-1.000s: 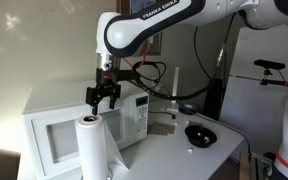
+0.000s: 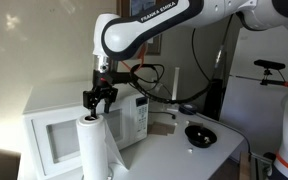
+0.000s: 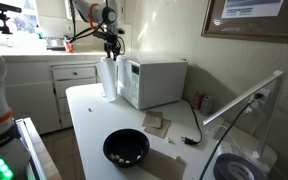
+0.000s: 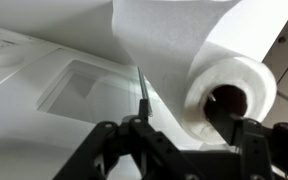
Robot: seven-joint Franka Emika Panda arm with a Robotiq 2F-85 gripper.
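A tall white paper towel roll (image 2: 93, 150) stands upright on the counter beside the microwave, a loose sheet hanging off its side. My gripper (image 2: 99, 110) is at the top of the roll, pointing down, its fingers partly open. In the wrist view, one finger (image 4: 224, 118) reaches over the dark core of the roll (image 4: 194, 110), and the other finger (image 4: 138, 130) is outside the roll, toward the microwave. The roll's wall lies between them; whether the fingers touch it cannot be told. In exterior view 2 the gripper is small above the roll (image 3: 108, 78).
A white microwave (image 3: 156, 84) stands close beside the roll. A black pan (image 3: 126, 147) with small pieces in it rests nearer the counter's front. A brown board (image 3: 156, 122) and a black plug (image 3: 189, 140) lie near the microwave. Between pan and roll the counter is mostly clear.
The finger on the microwave side has come inward, so the gap between the fingers is narrower. The arm and the roll look nearly unmoved.
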